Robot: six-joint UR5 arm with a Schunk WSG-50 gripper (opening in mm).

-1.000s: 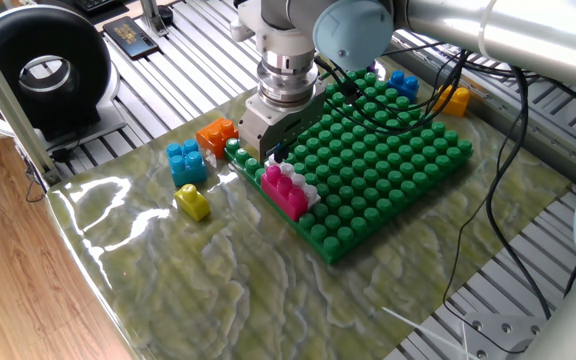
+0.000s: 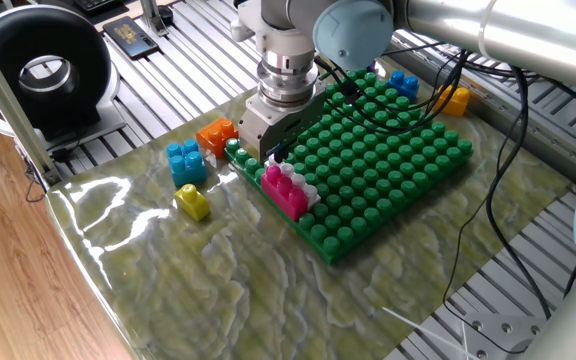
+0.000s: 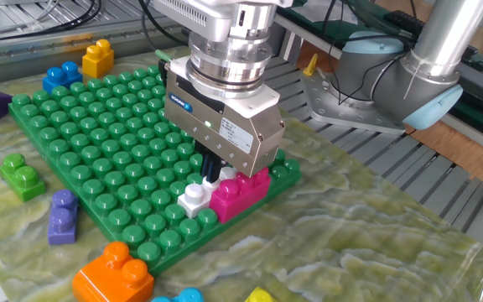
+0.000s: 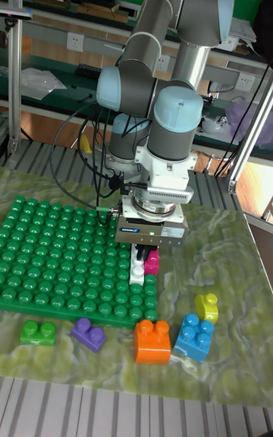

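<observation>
On the green baseplate (image 3: 99, 180), a pink brick (image 3: 240, 198) sits near one edge. Directly beside it, on the inner side, stands a white brick (image 3: 193, 200), also on the plate and in line with the pink one. My gripper (image 3: 211, 174) points straight down, its dark fingers reaching the top of the white brick. The fingers look close together, but whether they clamp the white brick or merely touch it cannot be made out. In exterior view 1 the gripper body partly covers the white brick (image 2: 311, 193), leaving the pink brick (image 2: 285, 193) in plain sight.
Loose on the mat around the plate lie an orange brick (image 4: 152, 344), a light blue brick (image 4: 194, 338), a yellow brick (image 4: 207, 307), a green brick (image 4: 38, 333) and a purple brick (image 4: 88, 335). Blue (image 2: 403, 85) and yellow-orange (image 2: 452, 100) bricks lie beyond the plate. The foreground mat (image 2: 238, 300) is clear.
</observation>
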